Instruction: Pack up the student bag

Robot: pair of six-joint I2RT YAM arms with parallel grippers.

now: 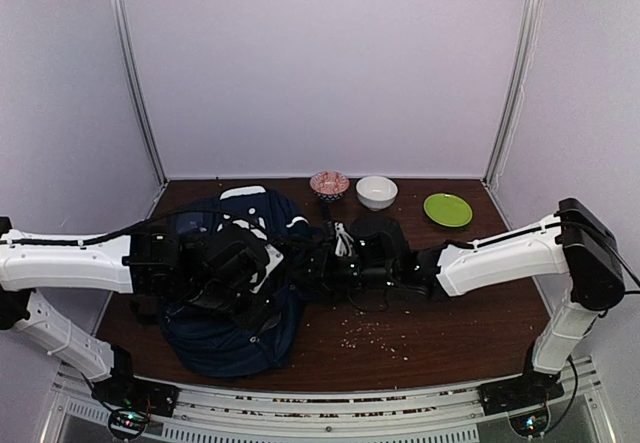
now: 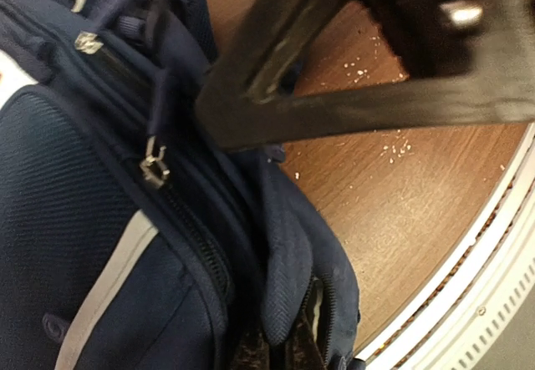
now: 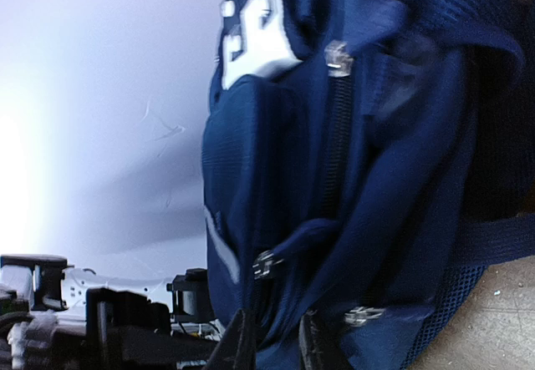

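Observation:
The navy backpack [image 1: 225,348] lies on the left of the table, partly hidden under my arms. At the bottom of the left wrist view, my left gripper is shut on a fold of the bag's fabric beside a zip. A metal zip pull [image 2: 154,168] hangs on the bag, with another zip pull [image 2: 89,43] farther up. My right gripper has its fingers apart, close against the bag's cloth. Just above it is a zip pull [image 3: 266,264], and to its right lies another metal pull [image 3: 364,315]. No object shows clearly between the right fingers.
At the back stand a red patterned bowl [image 1: 329,184], a white bowl [image 1: 377,192] and a green plate [image 1: 448,210]. Small crumbs [image 1: 368,338] lie on the table right of the bag. The front right of the table [image 1: 460,343] is clear.

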